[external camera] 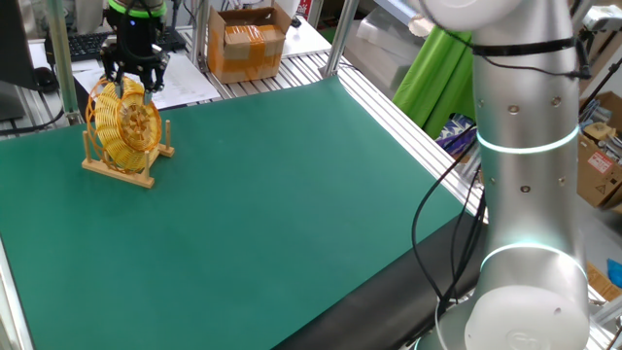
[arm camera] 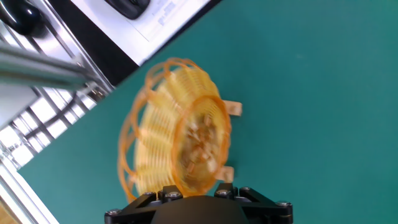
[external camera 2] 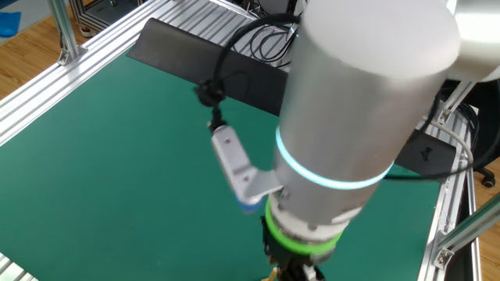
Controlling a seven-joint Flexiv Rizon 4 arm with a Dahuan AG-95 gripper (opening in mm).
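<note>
A yellow woven basket [external camera: 115, 131] stands on its side in a light wooden rack [external camera: 119, 174] at the far left of the green table in exterior view 1. Over its upper edge is my gripper [external camera: 134, 94], fingers spread apart and pointing down; no firm hold on the basket shows. The wrist view has the basket [arm camera: 163, 134] just ahead of the gripper, blurred, its orange loop rim to the left and its base to the right. Two ends of the rack [arm camera: 232, 107] stick out beside it. Exterior view 2 hides the fingertips and most of the basket.
The green table [external camera: 262, 214] is clear to the right of the rack. Behind its far edge are papers [external camera: 185, 83], a keyboard and a cardboard box [external camera: 246, 44]. A metal post [external camera: 62, 58] rises close to the gripper's left.
</note>
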